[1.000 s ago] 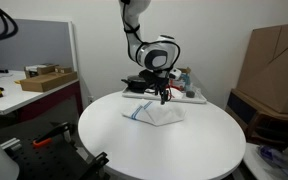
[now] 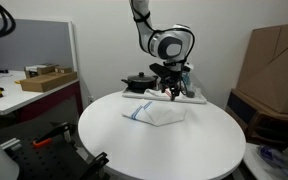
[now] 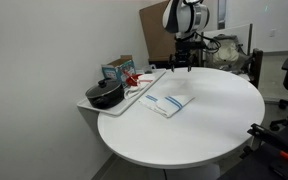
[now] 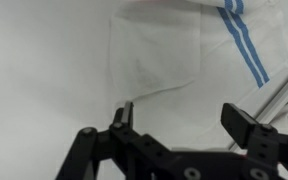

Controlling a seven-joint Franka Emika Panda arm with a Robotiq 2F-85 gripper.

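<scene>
A white cloth with blue stripes lies partly folded on the round white table. In the wrist view the cloth fills the upper part, its stripes at the upper right. My gripper is open, its two dark fingertips wide apart with nothing held between them. In exterior view 1 the gripper hangs above the far edge of the cloth. Exterior view 2 has the gripper up over the table's far side, apart from the cloth.
A lidded black pot stands on a white tray at the table's edge. Close by are a cardboard box and small red and white items. The near half of the table is bare.
The arm's head and gripper have moved to the right and somewhat higher in exterior view 1. The cloth looks unmoved.
</scene>
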